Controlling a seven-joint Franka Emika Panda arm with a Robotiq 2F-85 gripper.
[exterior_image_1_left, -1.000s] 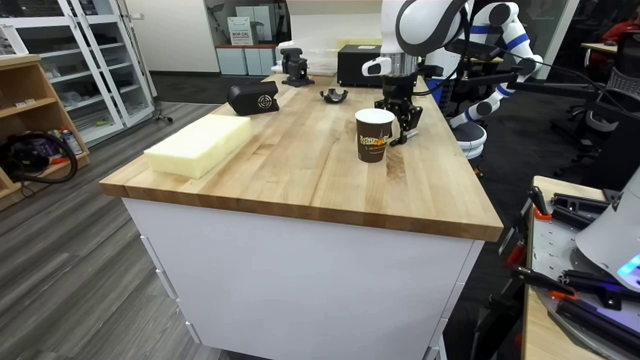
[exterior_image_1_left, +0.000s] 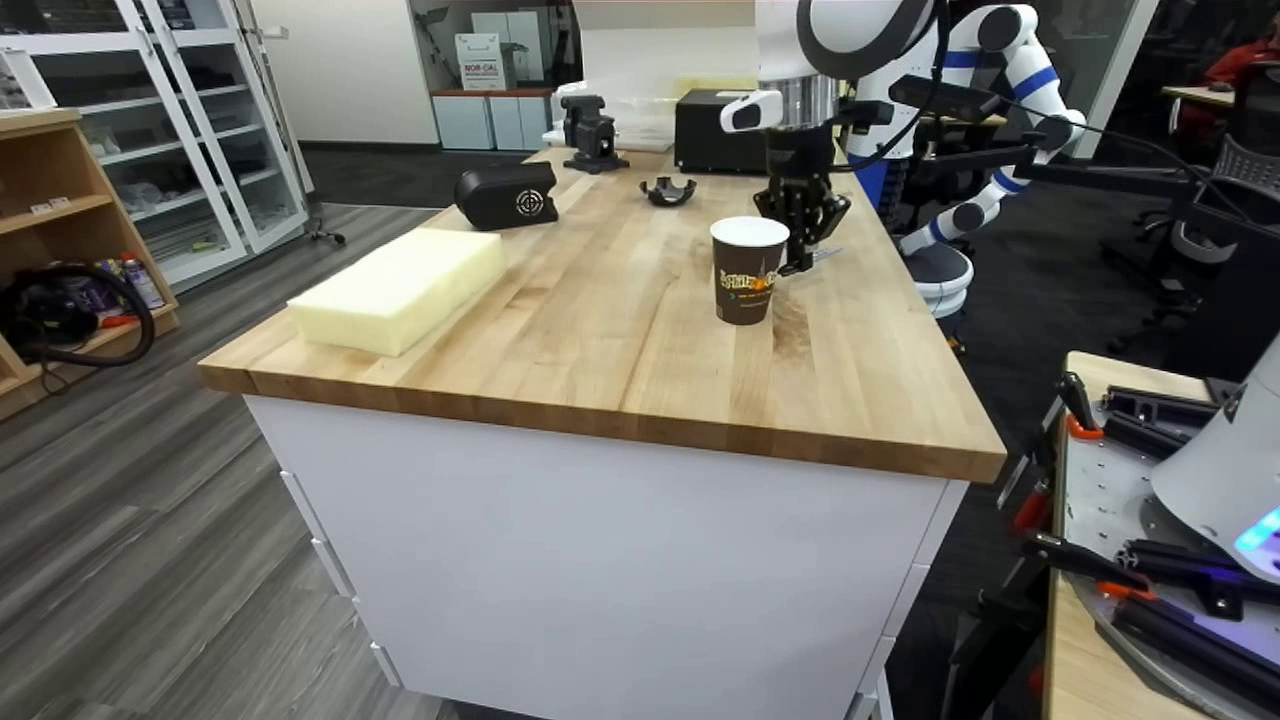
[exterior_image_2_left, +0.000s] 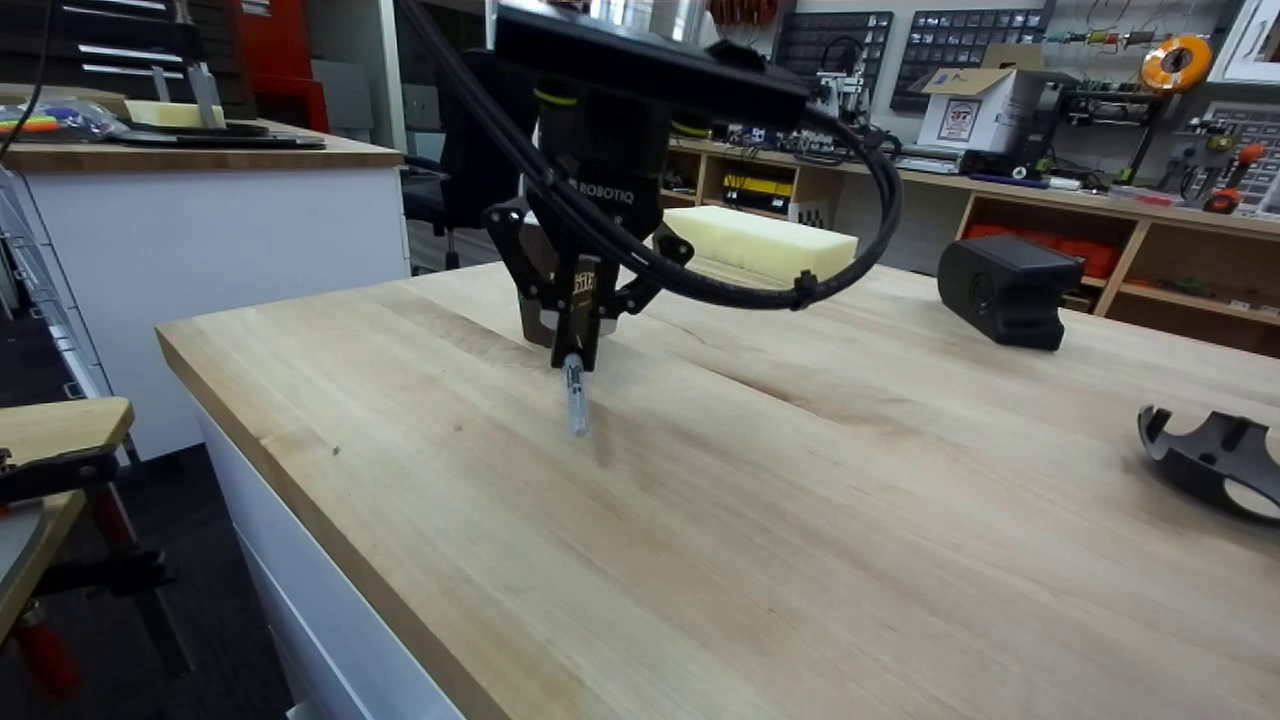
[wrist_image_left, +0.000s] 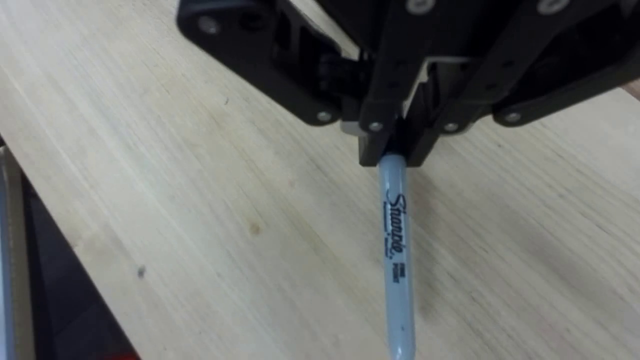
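A grey Sharpie marker (wrist_image_left: 396, 258) sticks out from between the fingertips of my gripper, which is shut on one end of it. In exterior view 2 the marker (exterior_image_2_left: 576, 396) points down and toward that camera, and it looks held just above the tabletop. A brown paper cup (exterior_image_1_left: 746, 282) with a white rim stands upright on the table. From exterior view 1, my gripper (exterior_image_1_left: 798, 258) is right beside the cup and behind it. The gripper hides most of the cup in exterior view 2.
A yellow foam block (exterior_image_1_left: 402, 288) lies along the left side of the wooden table (exterior_image_1_left: 624, 348). Farther back are a black speaker-like box (exterior_image_1_left: 506, 196), a curved black part (exterior_image_1_left: 667, 191) and a larger black box (exterior_image_1_left: 720, 130). The table's middle is clear.
My gripper has risen from the tabletop, lifting the marker with it. The cup and the other objects have stayed in place.
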